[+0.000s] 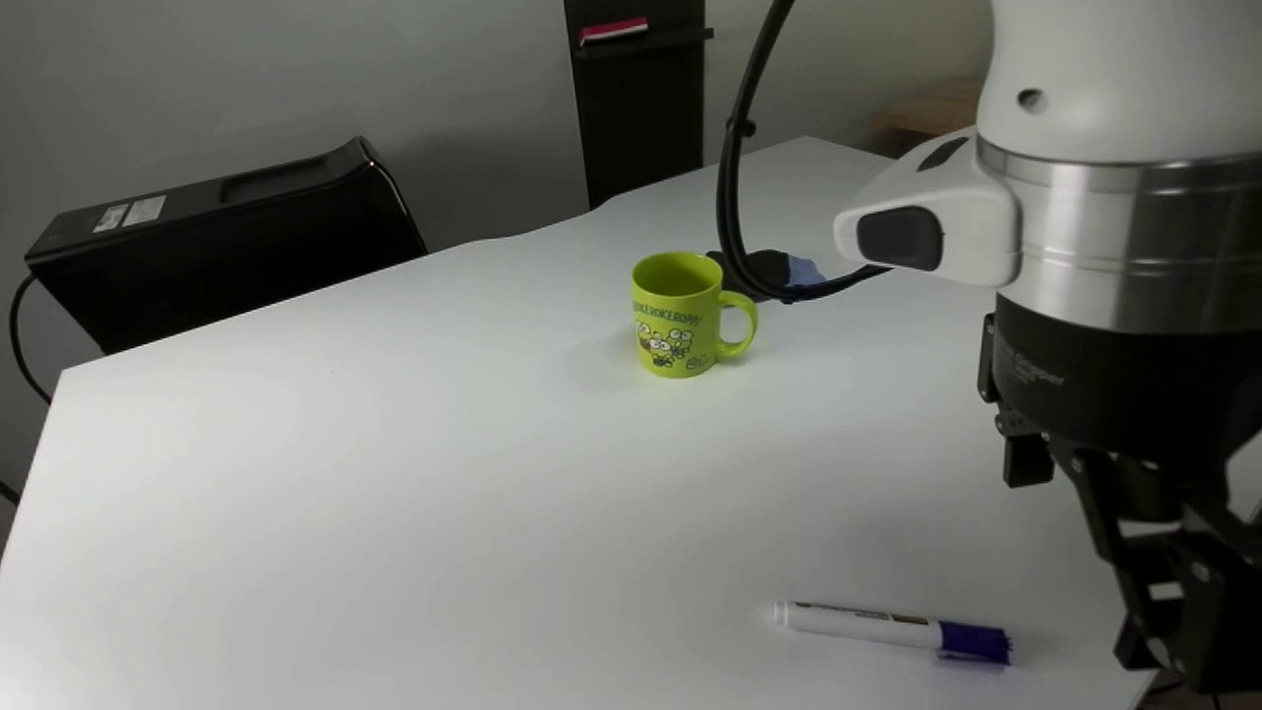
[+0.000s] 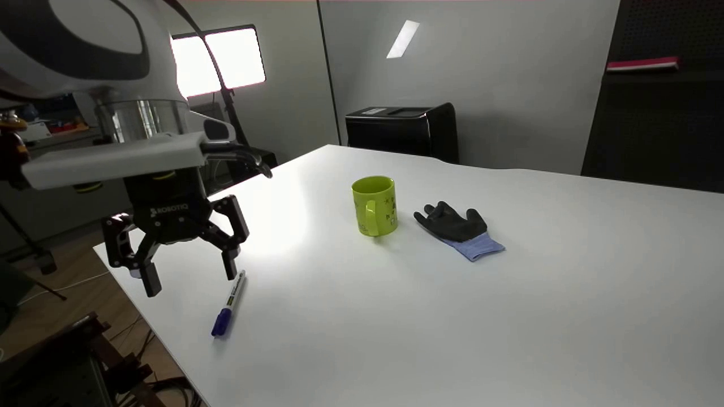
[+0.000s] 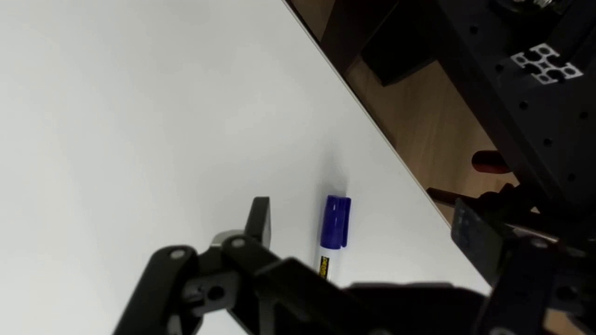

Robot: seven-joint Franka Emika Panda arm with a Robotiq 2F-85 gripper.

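A white marker with a blue cap (image 1: 893, 628) lies flat near the table's edge, and its capped end (image 3: 335, 222) shows between the spread fingers in the wrist view. My gripper (image 2: 192, 277) is open and points down above the table, holding nothing. In exterior view 2 the marker (image 2: 229, 303) appears just beyond the right fingertip; the gripper looks to be above and to one side of it. The marker's other end is hidden behind the gripper in the wrist view. A green mug (image 1: 676, 318) with cartoon frogs stands upright farther back.
A black and blue glove (image 2: 456, 227) lies beside the mug. Past the table's back edge stands a black machine (image 2: 404, 130). Beside the marker, the table ends above a dark frame (image 3: 503, 106) and the floor. Most of the white tabletop (image 1: 390, 473) is bare.
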